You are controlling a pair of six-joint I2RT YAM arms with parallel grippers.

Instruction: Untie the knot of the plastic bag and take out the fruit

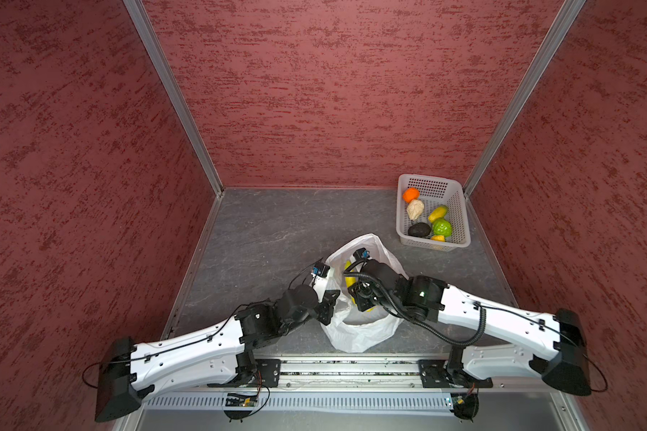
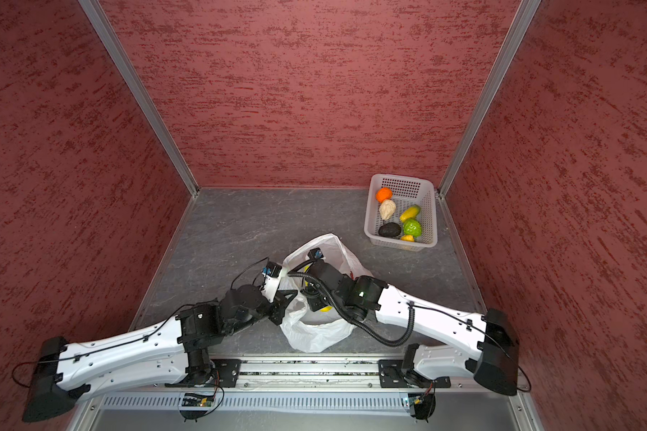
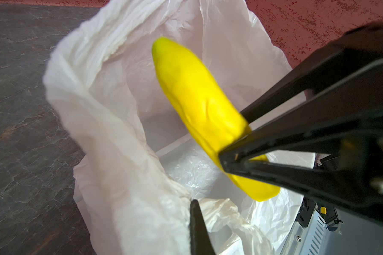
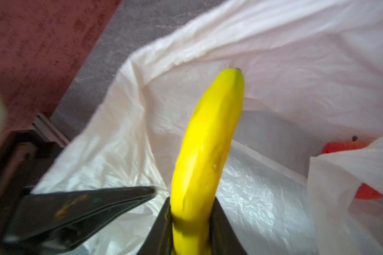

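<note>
The white plastic bag [image 1: 363, 334] stands open at the front centre. My right gripper is shut on a yellow banana, held up within the bag's mouth; the left wrist view shows the black fingers across the banana [image 3: 191, 97]. My left gripper [image 1: 327, 301] is at the bag's left rim [image 3: 115, 161], shut; whether a thin fold of plastic is between its fingers is hard to see. A red fruit [image 4: 340, 147] lies inside the bag, partly hidden by plastic.
A grey basket [image 1: 453, 201] at the back right holds several fruits, among them an orange [image 1: 410, 194] and a green one [image 1: 442, 227]. The grey table [image 1: 273, 222] is clear at the back left. Red walls surround the workspace.
</note>
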